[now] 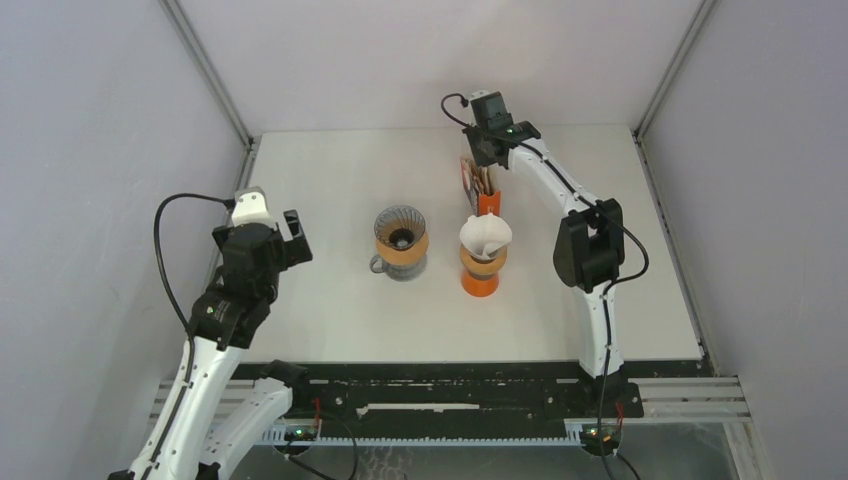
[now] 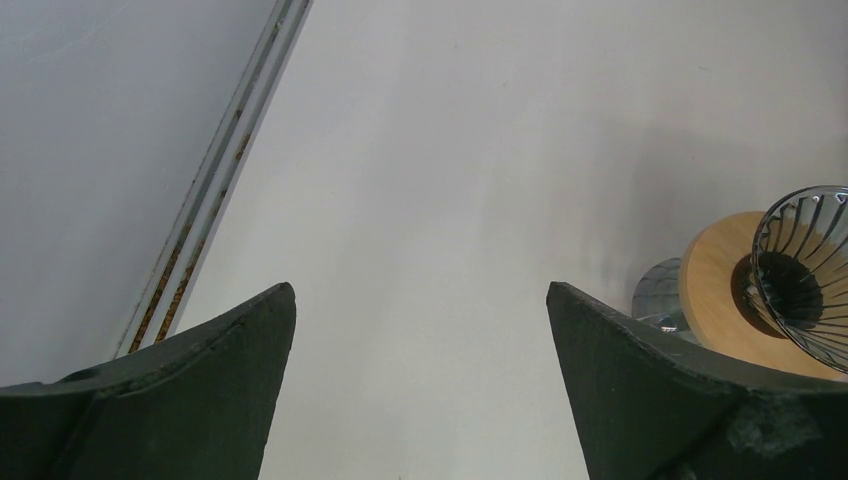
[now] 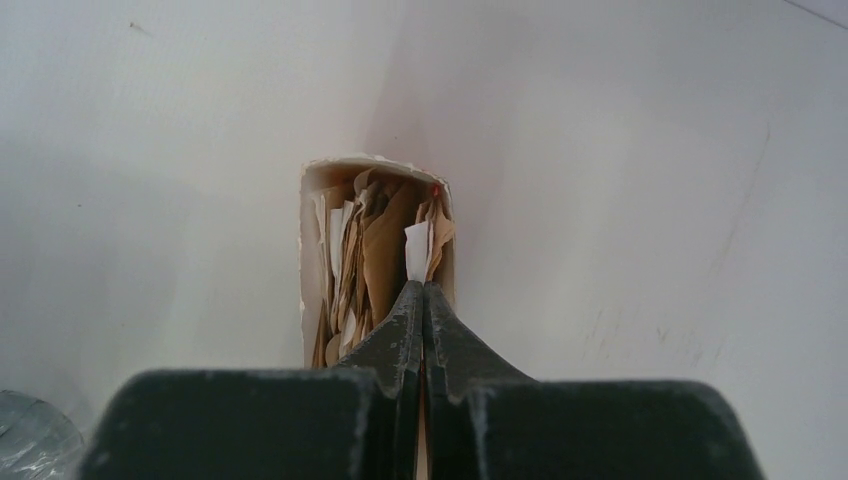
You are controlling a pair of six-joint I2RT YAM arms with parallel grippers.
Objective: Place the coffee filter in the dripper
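Observation:
A ribbed clear dripper (image 1: 401, 225) with a wooden collar sits on a glass server at mid-table; part of this dripper (image 2: 810, 270) shows at the right edge of the left wrist view. Brown and white paper filters (image 3: 385, 240) stand packed in an upright box (image 1: 489, 203). Over that box, my right gripper is shut, its tips against a white filter edge (image 3: 417, 250); whether any paper is pinched cannot be told. At the left of the table, my left gripper stands open and empty.
A dripper (image 1: 486, 235) with a wooden collar (image 1: 484, 262), holding a white paper filter, stands on an orange base (image 1: 480, 285), just in front of the filter box. The table (image 1: 320, 310) is clear on the left and along the front.

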